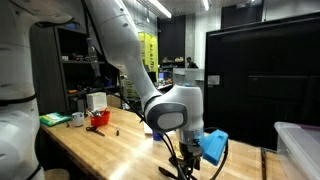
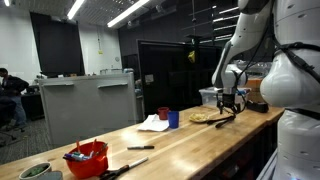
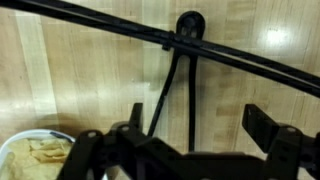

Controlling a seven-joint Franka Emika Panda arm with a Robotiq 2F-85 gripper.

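In the wrist view, a pair of black tongs lies on the light wooden table, its rounded joined end at the top and its two arms running down between my fingers. My gripper is open above it, with one finger to each side and nothing clasped. The lower ends of the tongs are hidden behind the gripper body. In exterior view 1 my gripper hangs low over the near part of the table. Exterior view 2 shows the gripper at the far right of the table.
A white bowl of yellowish chips sits left of the gripper. Dark bars cross the upper wrist view. A red container and a blue cup stand elsewhere on the table, whose middle is mostly clear.
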